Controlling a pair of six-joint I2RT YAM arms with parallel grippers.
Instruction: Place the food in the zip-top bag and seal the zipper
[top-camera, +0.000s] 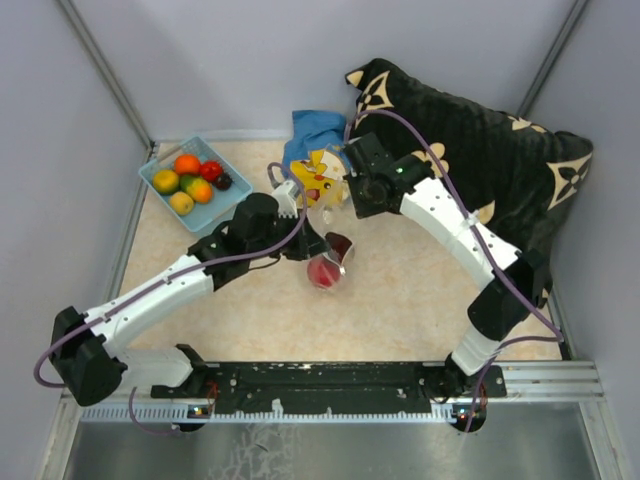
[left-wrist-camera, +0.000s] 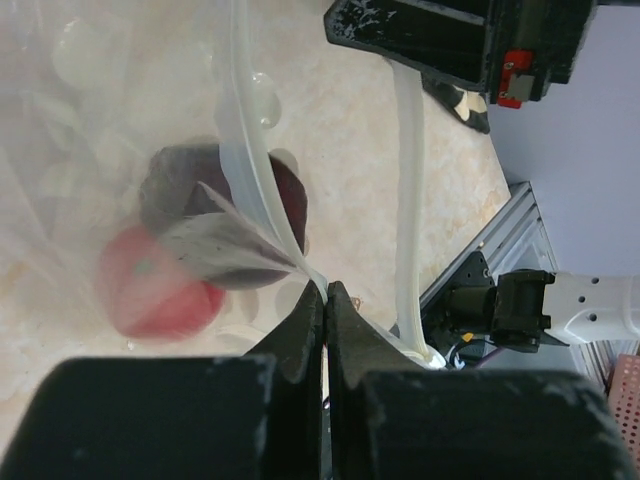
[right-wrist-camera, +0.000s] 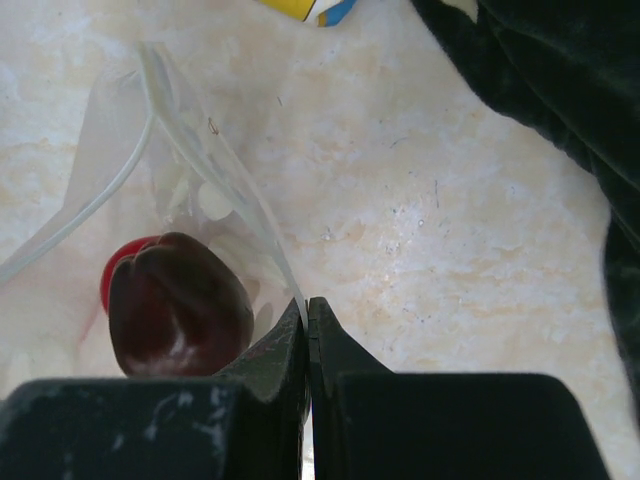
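A clear zip top bag stands at the middle of the table, holding a red fruit and a dark maroon one. My left gripper is shut on the bag's zipper edge, which rises from its fingertips in the left wrist view. My right gripper is shut on the bag's other edge, which runs down into its fingertips in the right wrist view. The bag's mouth hangs partly open between them.
A blue bin of colorful fruit sits at upper left. A blue cloth and yellow printed item lie at the back. A large dark cushion fills the back right. The front of the table is clear.
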